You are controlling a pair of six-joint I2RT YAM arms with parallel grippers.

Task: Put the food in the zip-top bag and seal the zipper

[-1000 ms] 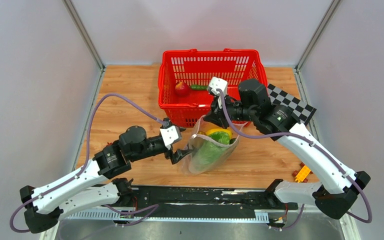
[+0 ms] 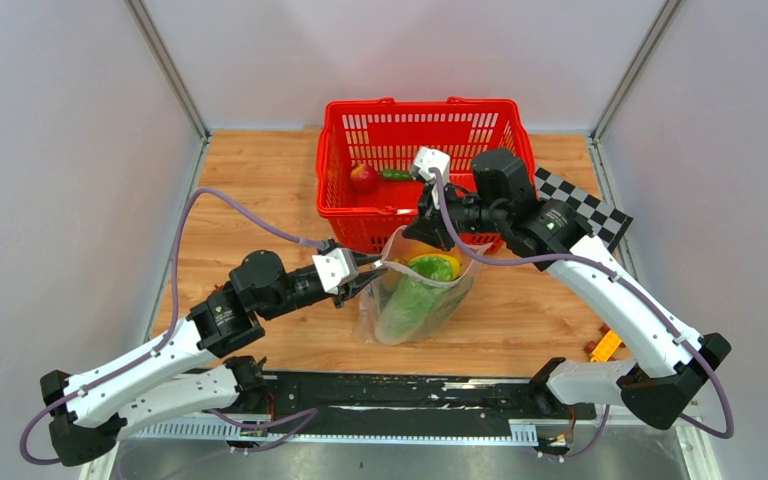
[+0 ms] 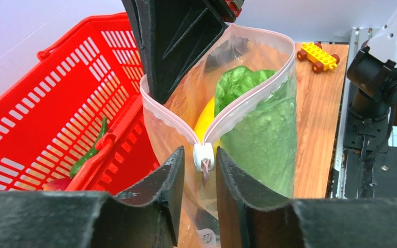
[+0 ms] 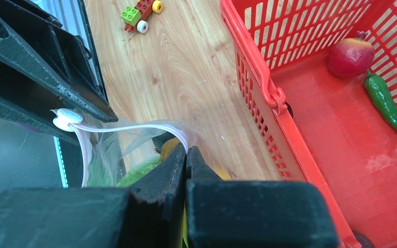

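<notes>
The clear zip top bag [image 2: 422, 300] stands upright with its mouth spread, holding a green leafy vegetable [image 2: 412, 300] and something yellow [image 2: 443, 264]. Its white zipper slider [image 3: 203, 156] sits at the left corner of the mouth. My left gripper straddles this slider, fingers part open, with a small gap on either side. Across the mouth, my right gripper is shut on the bag's rim [image 4: 173, 129]; the rim runs into its fingertips. The lower part of the bag is hidden in the right wrist view.
Right behind the bag stands the red basket [image 2: 335, 213], with a round red fruit [image 2: 363, 178] and a green pepper [image 2: 397, 175] inside. Toy cars lie at the right [image 3: 318, 56] and left [image 4: 140, 14] sides. A checkered board [image 2: 585, 205] is at back right.
My left gripper has come from wide open beside the bag to its left corner, its fingers much narrower now. The right gripper has shifted slightly left, with the bag's rim.
</notes>
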